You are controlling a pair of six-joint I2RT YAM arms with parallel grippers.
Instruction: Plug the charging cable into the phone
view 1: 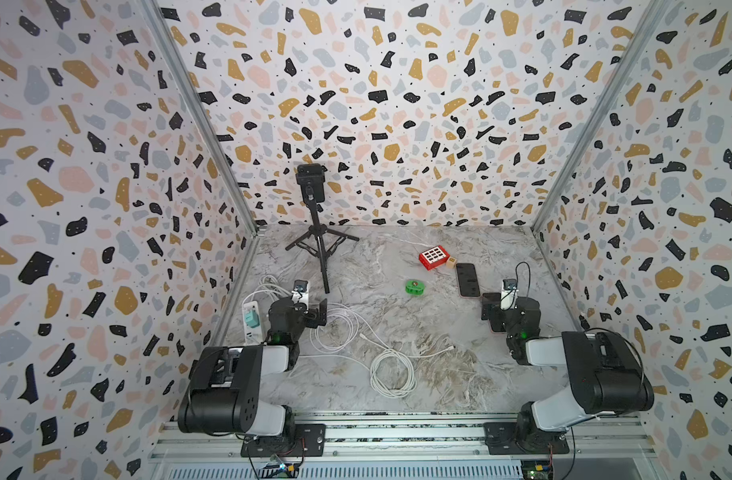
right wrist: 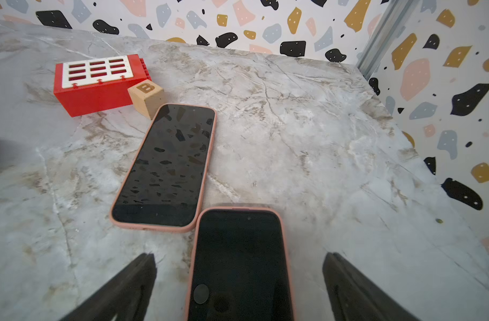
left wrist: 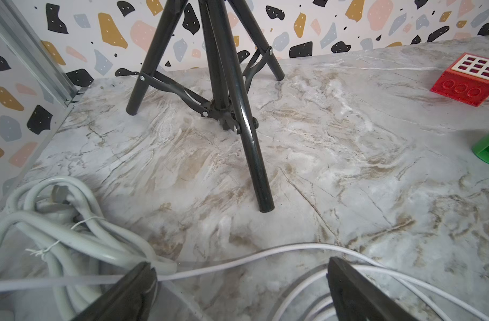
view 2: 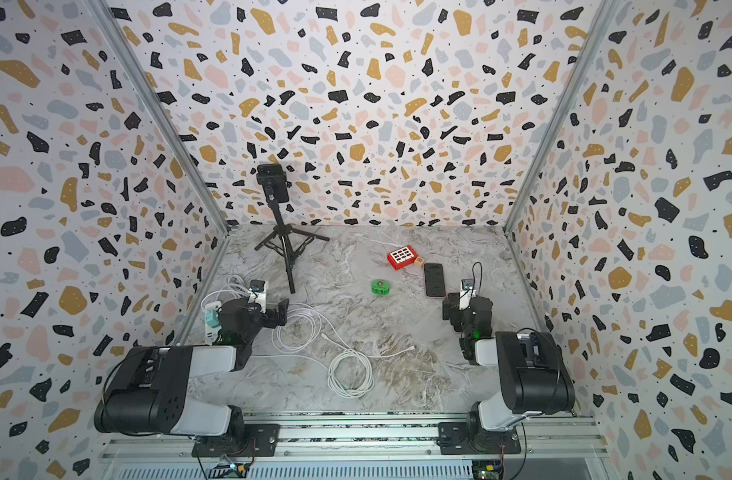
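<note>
Two dark phones in pink cases lie flat, screens up, close together on the right. The farther phone [right wrist: 166,165] is tilted in angle; the nearer phone [right wrist: 241,262] lies between the spread fingers of my open right gripper, its lower end out of frame. A white charging cable [view 1: 414,369] lies in loose coils at the table's middle and left, one plug end [view 1: 450,348] pointing right. My left gripper stands open over the left part of the cable [left wrist: 308,246], with nothing gripped. Whether the right fingers touch the phone cannot be told.
A black tripod [view 1: 316,220] stands at the back left. Beside my left arm is a white power strip [view 1: 253,326] with a teal adapter. A red brick box [right wrist: 94,85], a wooden block [right wrist: 147,98] and a green piece [view 1: 414,286] sit mid-back. The front centre right is free.
</note>
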